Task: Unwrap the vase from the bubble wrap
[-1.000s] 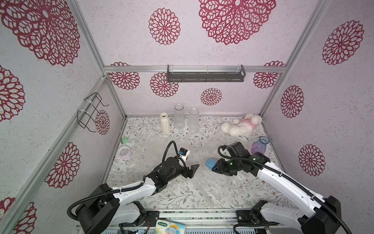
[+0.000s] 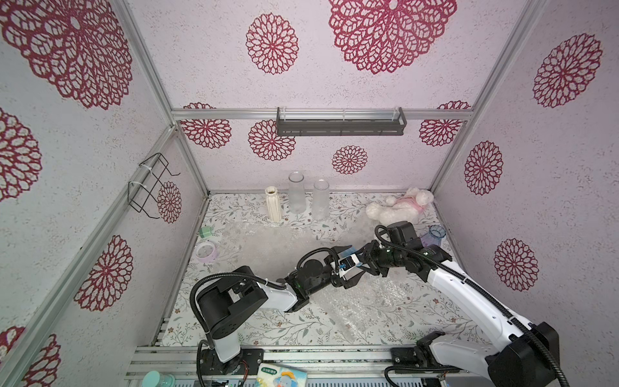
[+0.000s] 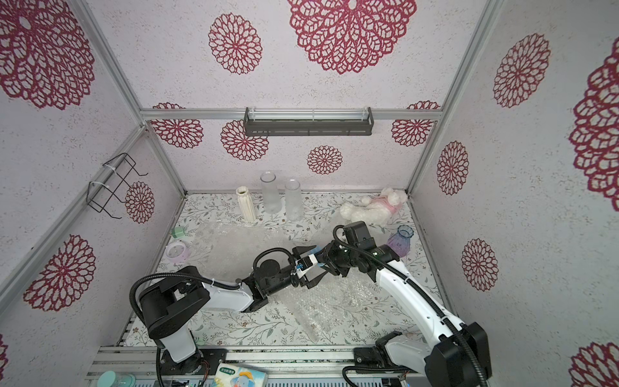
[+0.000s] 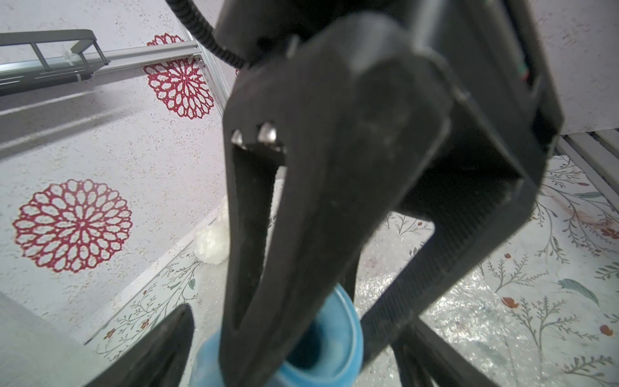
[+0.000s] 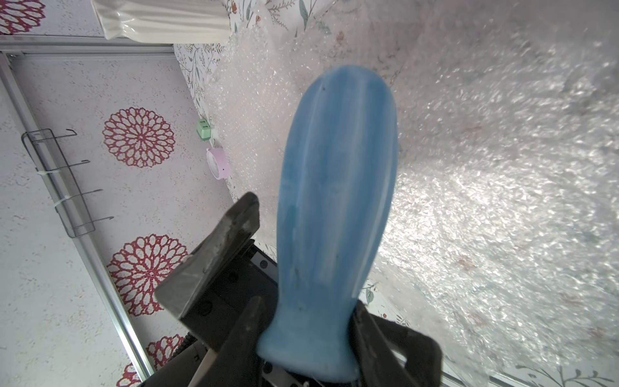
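The blue ribbed vase [image 5: 338, 187] is bare and held in the air, with my right gripper shut on it at the neck and flared rim. Only bits of its blue show between the two grippers in the top views. My left gripper [image 2: 351, 265] has its fingers [image 5: 212, 258] spread on either side of the vase; contact cannot be made out. In the left wrist view, the right gripper's dark fingers cross the vase's blue rim [image 4: 345, 348]. Clear bubble wrap [image 5: 490, 213] lies spread flat over the table below.
At the back stand a cream vase [image 2: 273, 205] and two clear glass vases [image 2: 296, 193]. A white plush toy [image 2: 403, 207] and a purple vase [image 3: 400, 240] are at the right; a pink tape roll [image 2: 206, 251] lies left. The front table strip is free.
My left gripper has moved right and up to the vase, its fingers now around it. The right gripper has shifted a little upward with the vase, and the wrap looks unmoved.
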